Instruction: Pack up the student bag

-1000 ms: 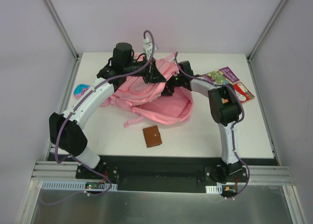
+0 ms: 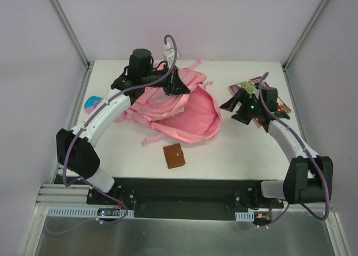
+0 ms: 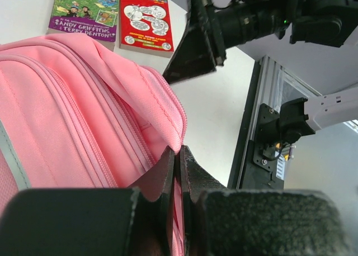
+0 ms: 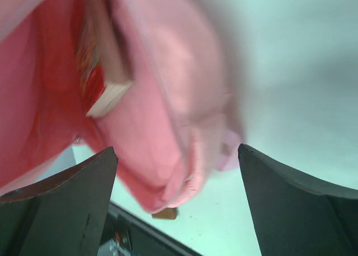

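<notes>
A pink backpack lies unzipped on the white table, its opening toward the right. My left gripper is shut on the upper edge of its fabric, which rises between the fingertips in the left wrist view. My right gripper stands open at the right of the bag, over the table. The right wrist view, partly blurred, shows a book inside the bag. Two books, a purple one and a red one, lie on the table at the back right, partly under my right arm in the top view.
A brown square item lies in front of the bag. A blue and pink item is at the far left. The front middle-right of the table is clear.
My right gripper has come out of the bag's opening and moved right toward the books. The left arm has stayed still.
</notes>
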